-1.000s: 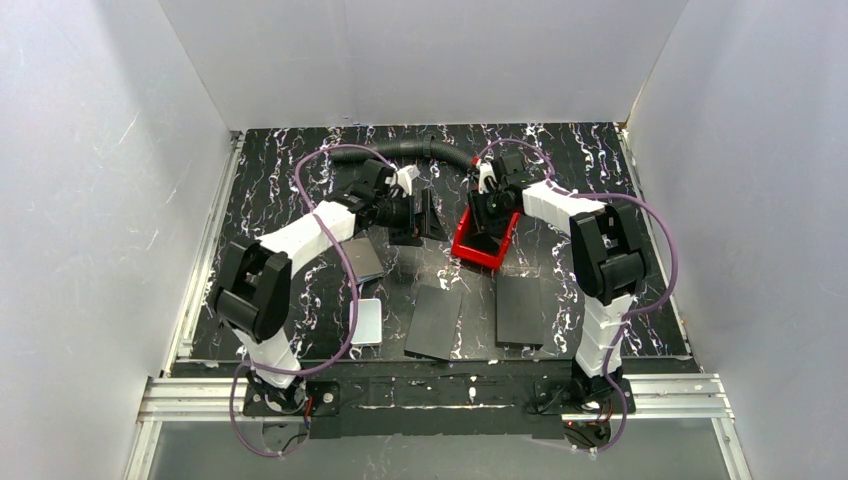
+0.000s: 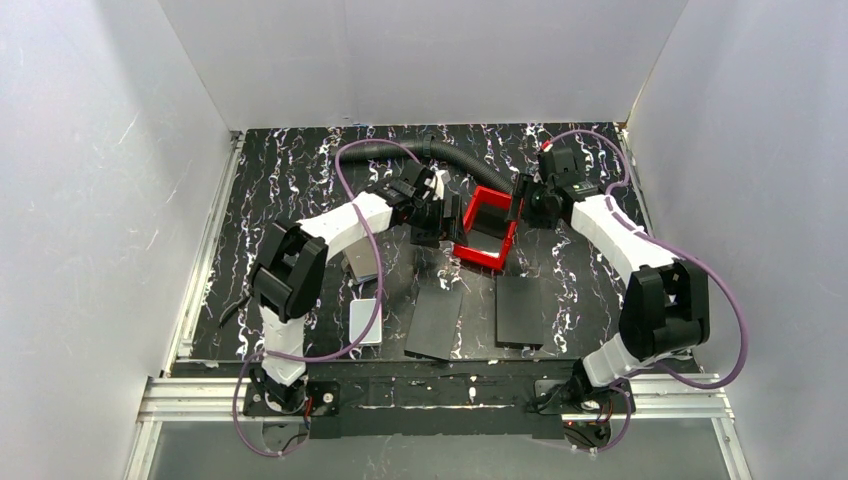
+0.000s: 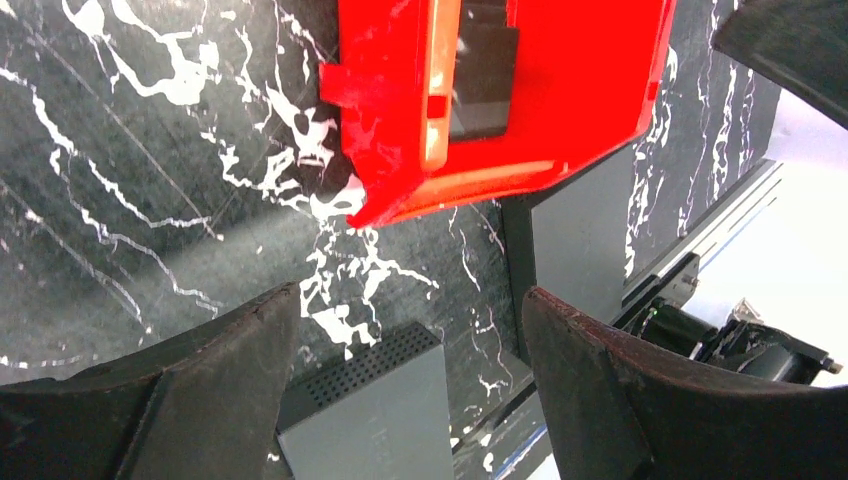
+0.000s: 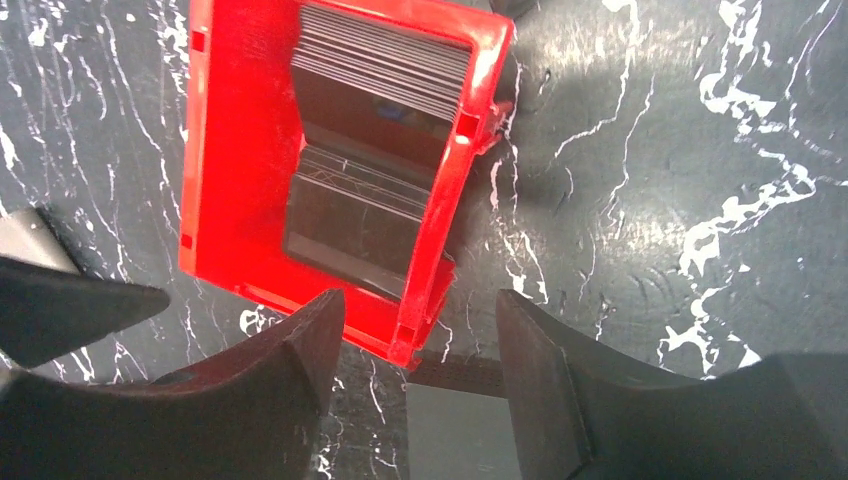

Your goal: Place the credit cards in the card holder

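The red card holder point(image 2: 485, 258) rests on the table between my two grippers. In the right wrist view, a row of thin cards point(image 4: 385, 60) stands upright in its far section. A few more cards point(image 4: 360, 190) show in the nearer section. My left gripper point(image 2: 441, 232) is at the holder's left side, its fingers apart and nothing between them in the left wrist view. On the other side, at the holder's upper right, my right gripper point(image 2: 528, 208) stands open and empty. In the left wrist view the holder's red wall point(image 3: 385, 110) is ahead of the fingertips.
Two dark flat slabs point(image 2: 435, 322) point(image 2: 519, 312) lie in front of the holder. To the left are a brownish flat piece point(image 2: 360, 258), partly under the left arm, and a white flat piece point(image 2: 366, 322). A black corrugated hose point(image 2: 450, 155) runs behind the holder.
My right gripper has moved from over the holder to its right side. The left gripper came right, closer to the holder. The holder has barely shifted.
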